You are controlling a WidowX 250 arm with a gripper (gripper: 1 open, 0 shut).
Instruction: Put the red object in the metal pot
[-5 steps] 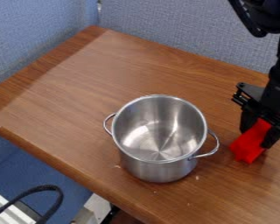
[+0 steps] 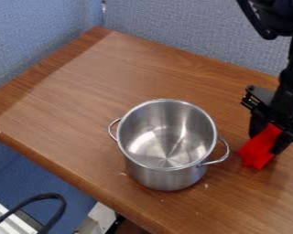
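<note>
The red object [image 2: 259, 149] lies on the table at the right, just right of the pot. Over its upper end is my black gripper [image 2: 274, 119], coming down from the top right corner. Its fingers are at the red object and hide part of it. Whether they are closed on it or only around it, I cannot make out. The shiny metal pot [image 2: 139, 164] stands upright to the left, its mouth facing up and its visible inside empty.
Two wire handles stick out from the pot, the right one [image 2: 220, 154] towards the red object. Bare wooden table [image 2: 100, 87] stretches away to the left and back. A black cable [image 2: 45, 203] lies beyond the table's near left edge.
</note>
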